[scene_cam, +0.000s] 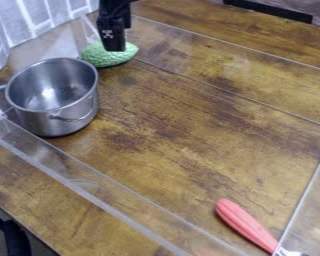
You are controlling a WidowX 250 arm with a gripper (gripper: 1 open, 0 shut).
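The dark gripper (pixel 112 40) is at the top left, over a green textured object (pixel 109 55) that lies on the wooden table behind the pot. I cannot tell whether its fingers are open or shut, or whether they touch the green object. A steel pot (pixel 53 97) with side handles stands at the left, below and left of the gripper, with nothing seen inside it.
A red-handled utensil (pixel 243 224) lies at the lower right. Clear plastic edging (pixel 103 200) runs along the table. The middle and right of the wooden table (pixel 203 130) are otherwise clear.
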